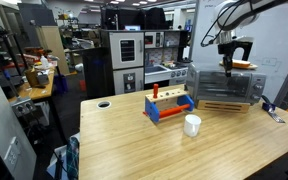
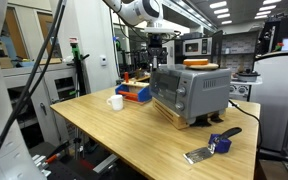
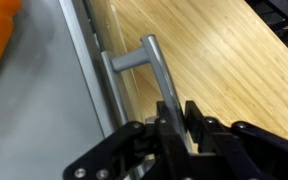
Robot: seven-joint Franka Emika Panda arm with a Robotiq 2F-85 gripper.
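Note:
A silver toaster oven stands on the table, and its door appears closed. Its metal bar handle runs down through the wrist view toward my fingers. My gripper is shut on that handle close to one end; the rest of the bar disappears behind the dark fingers. From outside, the gripper hangs at the upper front of the oven, and in the second exterior view the oven is seen from the side, with the arm reaching down at its front.
An orange item lies on top of the oven. Wooden blocks support it. A white mug and a blue rack are to its left; a blue object lies on the other side. The table's front is largely clear.

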